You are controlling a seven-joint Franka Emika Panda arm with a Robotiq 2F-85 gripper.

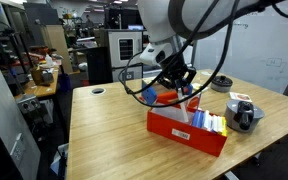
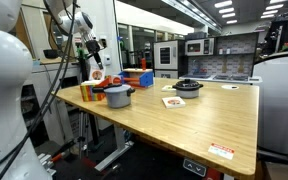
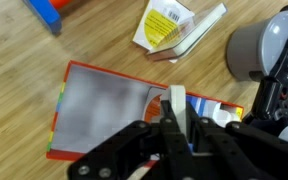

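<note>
A red-sided box stands on the wooden table with several upright, book-like items at its right end. The wrist view shows its left part as a mostly bare pale interior. Above the box, my gripper points down, shut on a narrow white item. Behind that item is a round orange-and-white patch. The held item's lower end is hard to make out, so I cannot tell whether it touches the box.
A grey pot stands close to the box's right end. In the wrist view, a white-and-yellow package lies beside the box, and a red-and-blue object sits at the upper left. The table's left side is clear.
</note>
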